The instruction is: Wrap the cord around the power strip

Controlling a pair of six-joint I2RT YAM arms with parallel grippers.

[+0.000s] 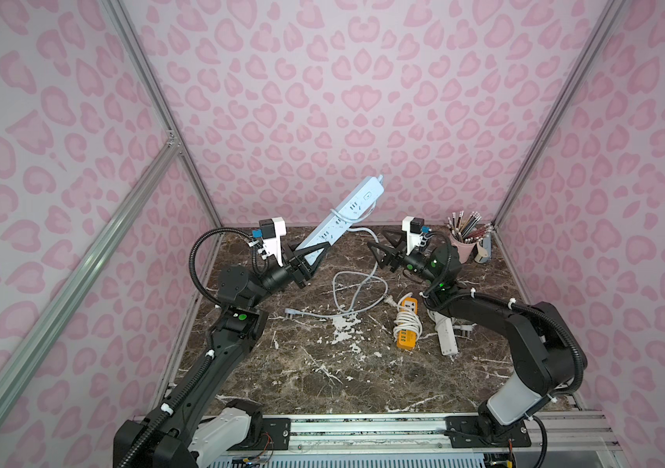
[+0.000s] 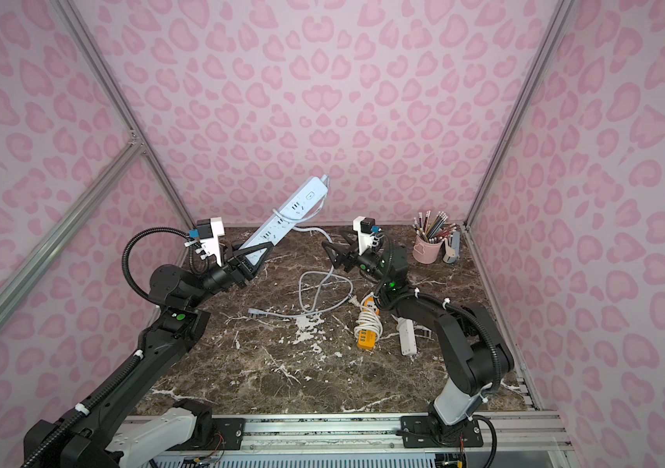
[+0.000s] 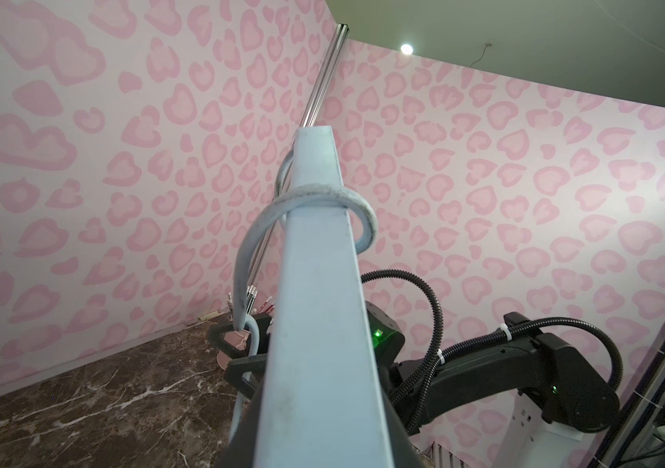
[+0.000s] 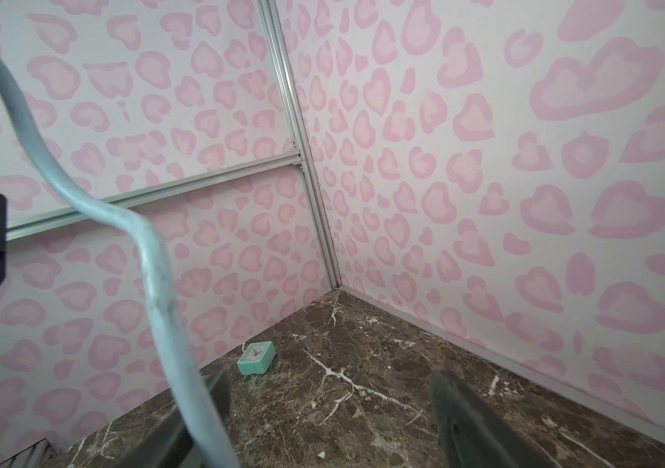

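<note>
The white power strip (image 1: 350, 209) is held tilted in the air, its far end pointing up and right. My left gripper (image 1: 314, 256) is shut on its lower end. A loop of white cord (image 3: 309, 193) passes around the strip's upper half in the left wrist view. From there the cord (image 1: 374, 269) hangs down to the table, ending in loose coils and a plug (image 1: 290, 312). My right gripper (image 1: 379, 250) is open beside the hanging cord. In the right wrist view the cord (image 4: 157, 288) runs past the left finger; whether it touches is unclear.
An orange power strip (image 1: 406, 337) wrapped in its cord and a smaller white one (image 1: 445, 335) lie below the right arm. A pink pen cup (image 1: 462, 248) stands at the back right. The table (image 1: 293, 374) is bare at the front, with a small teal box at the left.
</note>
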